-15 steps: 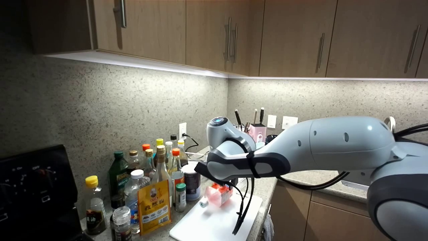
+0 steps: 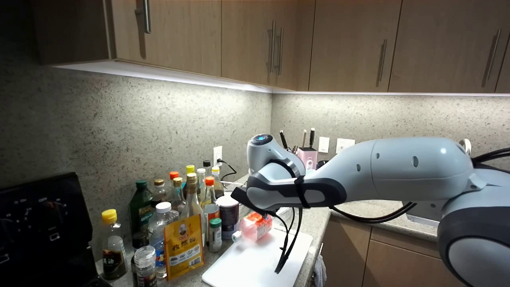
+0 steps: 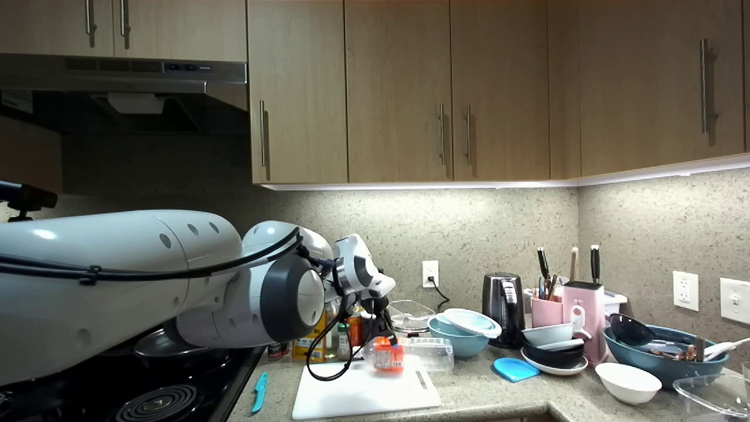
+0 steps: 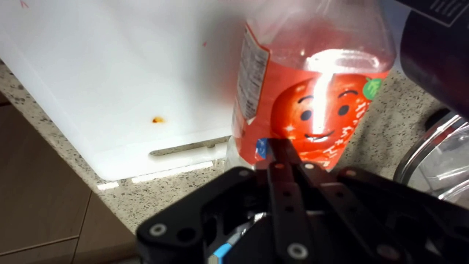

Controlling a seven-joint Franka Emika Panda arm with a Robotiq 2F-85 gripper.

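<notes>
A clear plastic bottle with pink contents and a red tomato-face label [image 4: 307,118] lies on its side over the white cutting board [image 4: 132,88]. In exterior view 1 the bottle [image 2: 255,227] looks blurred, its white cap toward the spice bottles. The fingers of my gripper are together, their tips against or just in front of the label near the bottle's base. No gap with anything in it shows between them. From exterior view 2, my gripper [image 3: 383,324] is seen coming down from above onto the bottle [image 3: 388,355]; its fingertips are hard to make out.
Several sauce bottles and a yellow pouch [image 2: 183,246] crowd the counter along the wall. A clear plastic container [image 3: 429,353] and blue bowls [image 3: 460,344] stand right of the bottle. A blue knife [image 3: 260,392] lies left of the board, whose front part is bare.
The bottle has shifted slightly left in exterior view 1, its cap now higher and farther left. My arm's wrist has risen a little; the hanging cables moved slightly.
</notes>
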